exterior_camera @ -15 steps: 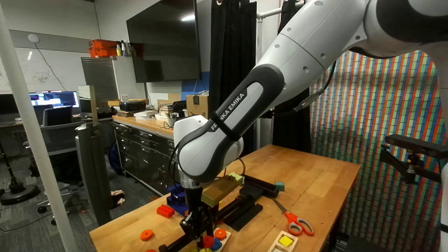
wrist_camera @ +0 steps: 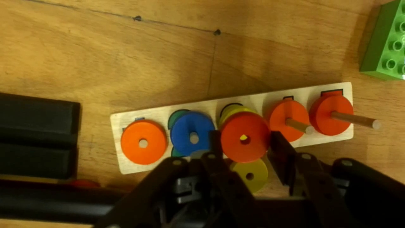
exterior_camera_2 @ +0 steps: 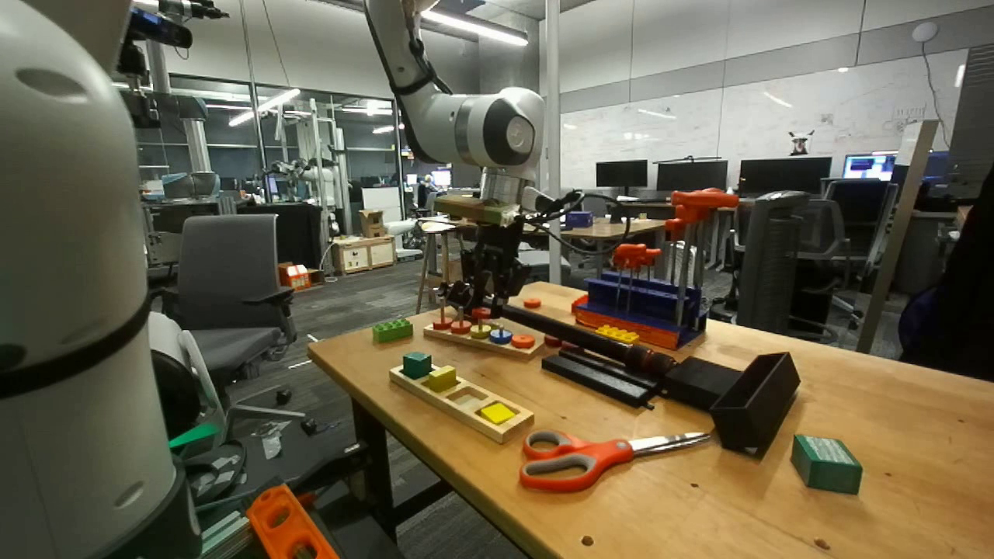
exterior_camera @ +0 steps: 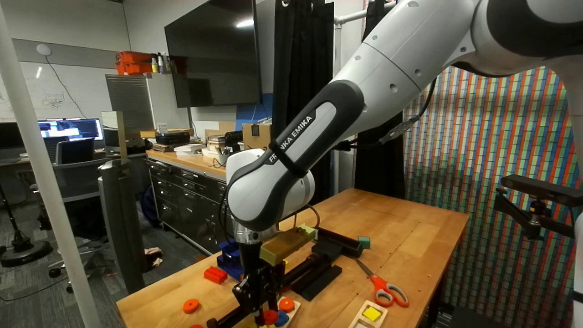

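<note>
My gripper is shut on a red disc (wrist_camera: 236, 146) with a hole in its middle. The disc hangs over the middle of a wooden peg board (wrist_camera: 201, 104), above a yellow disc (wrist_camera: 233, 110) and hiding most of it. On the board to the left are a blue disc (wrist_camera: 186, 131) and an orange disc (wrist_camera: 140, 152) around their pegs. To the right, two red discs (wrist_camera: 287, 112) sit around taller pegs. A second yellow disc (wrist_camera: 256, 176) lies beside the board, partly behind the fingers. In exterior view 2 the held disc (exterior_camera_2: 481, 312) shows above the board.
A green brick (wrist_camera: 383, 45) lies off the board's right end, and a black holder (wrist_camera: 34, 136) lies off its left. Elsewhere are a shape board (exterior_camera_2: 466, 410), scissors (exterior_camera_2: 578, 461), a tool rack (exterior_camera_2: 643, 298) and a green block (exterior_camera_2: 826, 463). The table's front right is mostly bare.
In exterior view 1 the arm has shifted slightly left, the red disc still in the gripper. The things on the table look unmoved.
</note>
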